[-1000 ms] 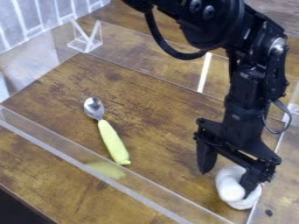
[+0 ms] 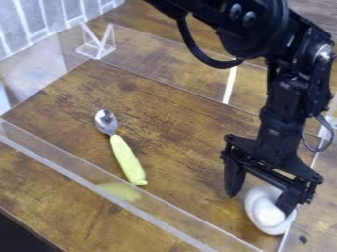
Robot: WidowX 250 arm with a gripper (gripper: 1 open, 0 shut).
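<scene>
The black arm reaches down from the top right, and its gripper (image 2: pixel 270 177) is open, low over a white rounded object (image 2: pixel 269 212) at the bottom right of the camera view. Its fingers straddle or hover just above that object; whether they touch it cannot be told. A spoon with a silver head and a pale yellow handle (image 2: pixel 126 159) lies on the wooden surface to the left, well apart from the gripper.
A clear low wall (image 2: pixel 46 143) borders the wooden work area (image 2: pixel 66 207) along the near side. A clear bracket (image 2: pixel 98 41) stands at the back left. The middle and left of the surface are mostly free.
The gripper and arm have shifted very slightly, and a little more of the white object's front shows. The spoon has not moved.
</scene>
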